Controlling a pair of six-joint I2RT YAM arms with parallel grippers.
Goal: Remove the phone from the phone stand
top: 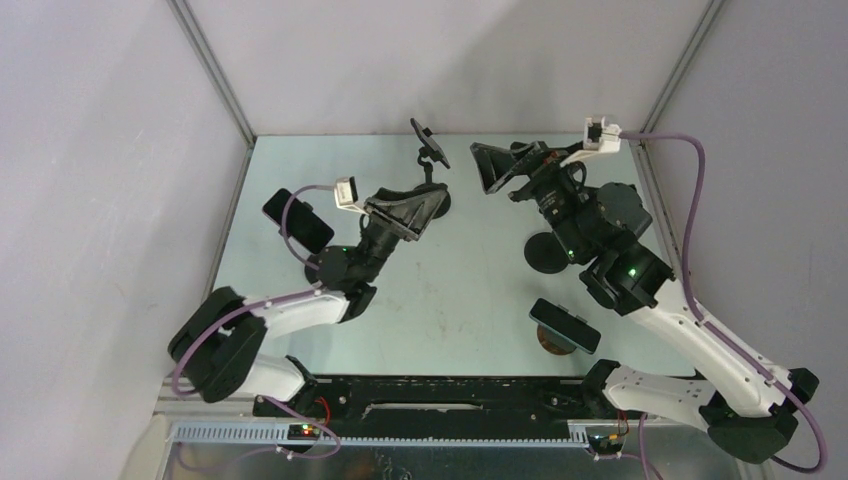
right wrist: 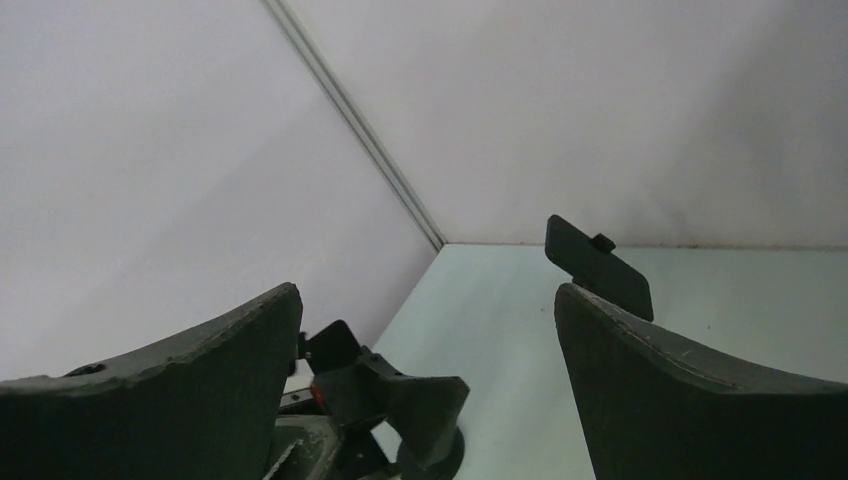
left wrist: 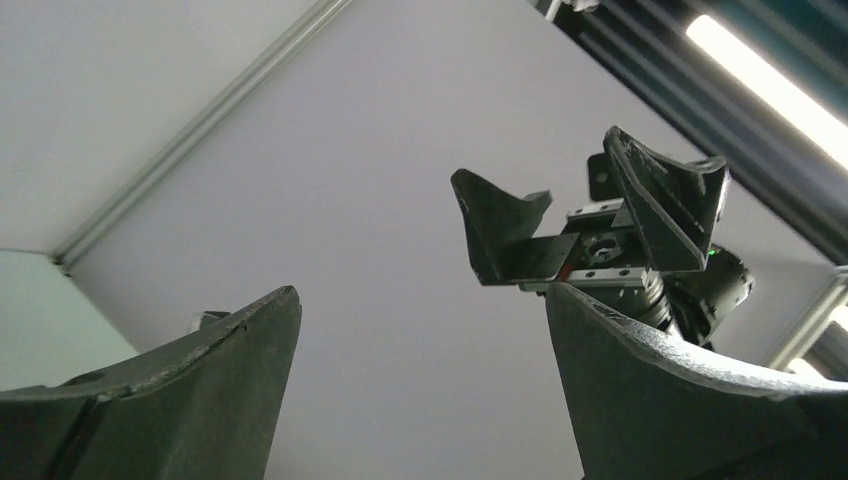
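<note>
At the back, a dark phone point(top: 430, 144) leans on a slim stand point(top: 428, 172). The same dark phone point(right wrist: 598, 268) shows above the right-hand fingertip in the right wrist view, farther off. My right gripper point(top: 495, 168) is raised to the right of that stand, open, empty and apart from the phone. In front of the stand hangs my left gripper point(top: 412, 210), open too, hiding part of the stand's base. The left wrist view shows its spread fingers point(left wrist: 190, 390) and the other gripper beyond.
At the left, another phone-like slab point(top: 298, 221) is tilted behind the left arm. A slab point(top: 565, 326) rests on a brown base at front right, and the black disc point(top: 547, 253) near the right arm is the base of another stand, its top hidden by the arm. The table's centre is clear.
</note>
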